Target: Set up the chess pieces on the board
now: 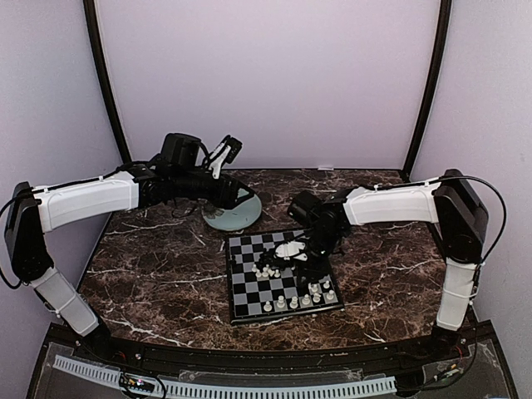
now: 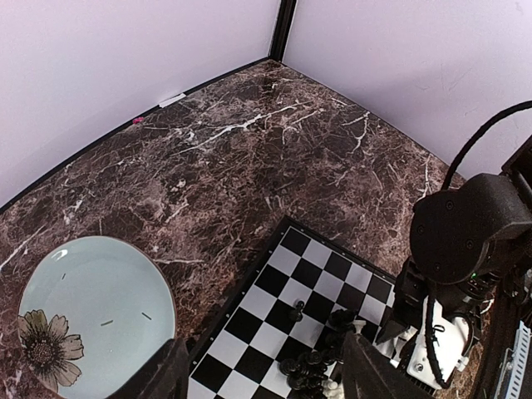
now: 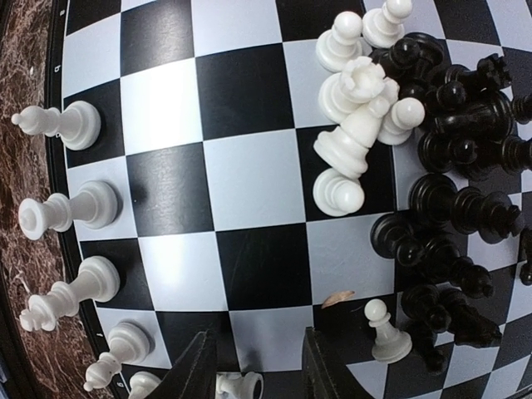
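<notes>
The chessboard (image 1: 251, 291) lies mid-table. In the right wrist view several white pieces stand along the left edge, among them a bishop (image 3: 73, 125) and a queen (image 3: 90, 204). White pieces such as a rook (image 3: 362, 81) crowd beside a jumble of black pieces (image 3: 445, 199); a lone white pawn (image 3: 389, 337) is near the lower right. My right gripper is over the board, open, a white piece lying low between and behind its fingers. My left gripper hangs open above the table near the plate, nothing visible between its fingers.
A pale plate (image 1: 233, 219) with a flower print sits behind the board at left. The table (image 1: 158, 274) is otherwise bare at left, at right and at the back. Walls bound the back and sides.
</notes>
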